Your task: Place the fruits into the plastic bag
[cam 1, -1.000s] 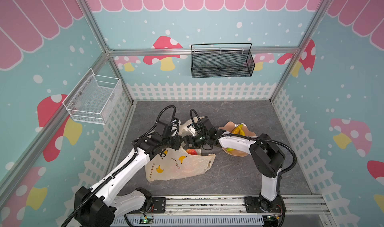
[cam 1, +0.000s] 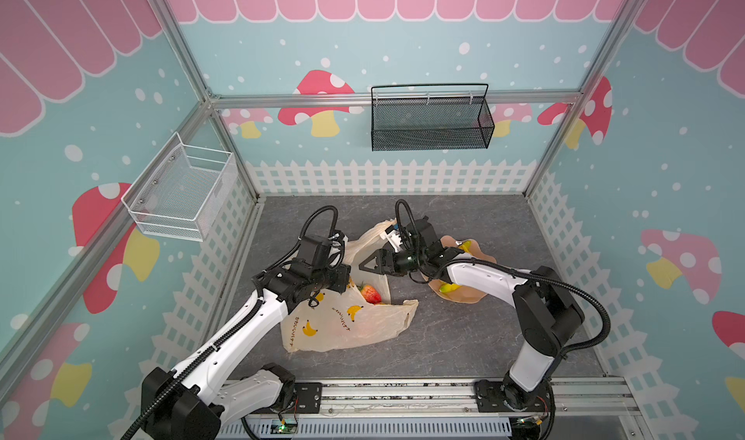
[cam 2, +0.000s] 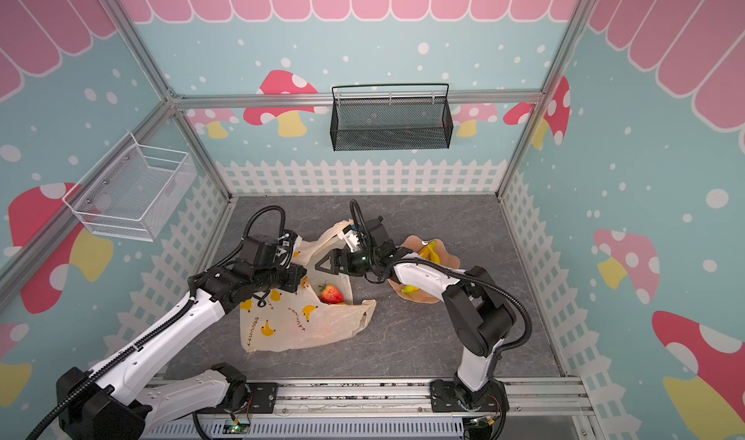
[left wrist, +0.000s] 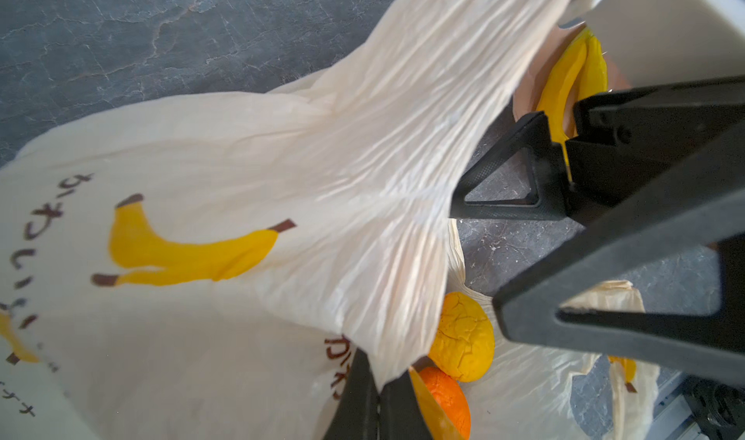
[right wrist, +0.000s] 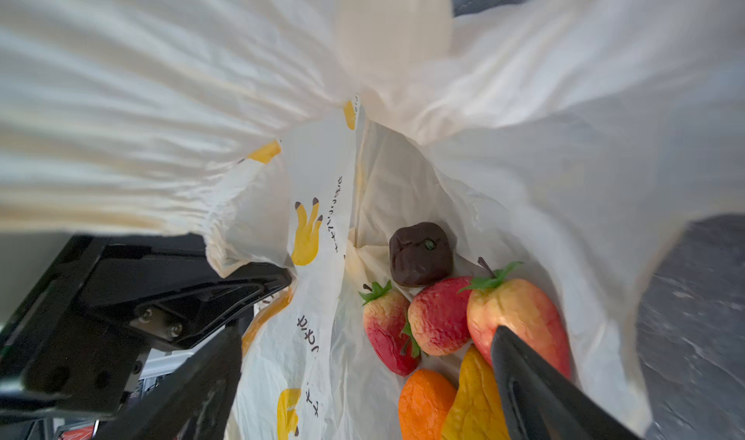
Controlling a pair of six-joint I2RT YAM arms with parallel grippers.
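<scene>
My left gripper is shut on the rim of the cream plastic bag, pinched at the bottom of the left wrist view. My right gripper stands open above the bag's mouth, nothing between its fingertips. Inside the bag lie a dark round fruit, a strawberry, red fruit, a peach-red fruit, an orange and a yellow fruit. Bananas lie in a pinkish bowl to the right of the bag.
A white wire basket hangs on the left wall and a black one on the back wall. Bare grey table lies behind the bowl and at the right.
My right gripper and arm have risen and shifted slightly to the right, uncovering more of the red fruit in the bag. My left arm has barely moved.
</scene>
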